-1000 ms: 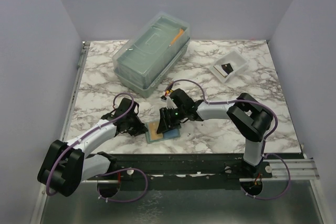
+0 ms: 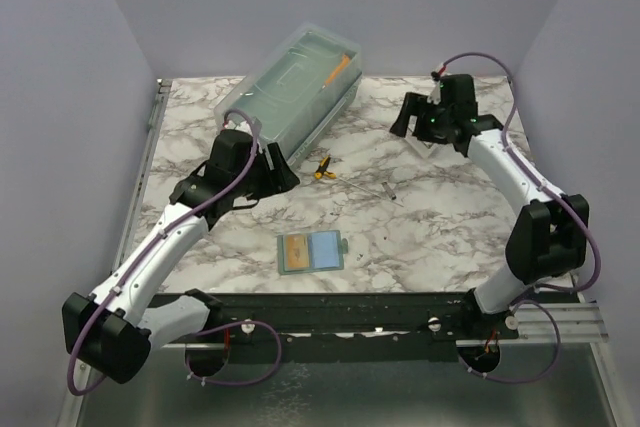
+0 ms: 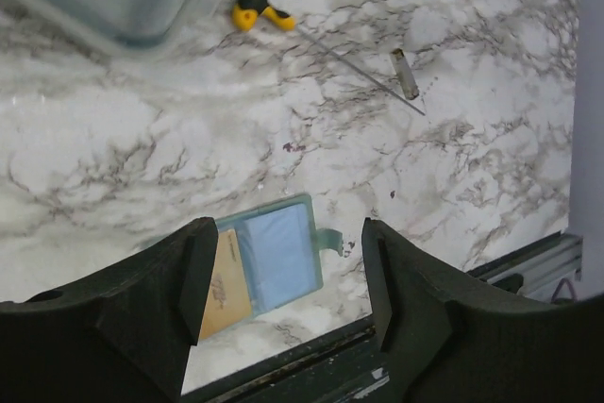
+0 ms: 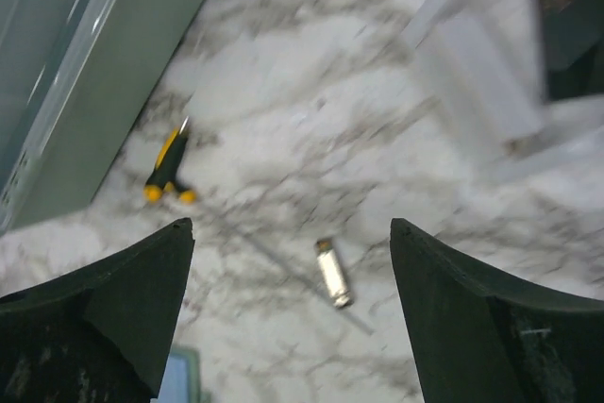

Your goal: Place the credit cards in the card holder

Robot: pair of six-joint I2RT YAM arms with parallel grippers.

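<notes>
The card holder (image 2: 312, 269) lies open and flat near the table's front, green-edged, a tan panel on its left half and a pale blue one on its right. Whether the tan panel is a card, I cannot tell. My left gripper (image 2: 284, 170) is open and empty, raised behind the holder; the left wrist view shows the holder (image 3: 318, 276) beyond its fingers. At the back right, my right gripper (image 2: 408, 119) hovers by the white tray (image 4: 481, 92), fingers apart and nothing between them. A dark card (image 4: 574, 40) appears blurred in that tray, mostly covered by the arm from above.
A large lidded translucent bin (image 2: 285, 87) fills the back left. Beside it lie a black and yellow tool (image 2: 323, 168) with a long thin shaft, and a small metal piece (image 2: 389, 190). Bare marble surrounds the holder.
My right gripper has left the holder and swung to the back right, over the tray. The left one has drawn back from the holder's left edge. The tan panel has stayed in the holder.
</notes>
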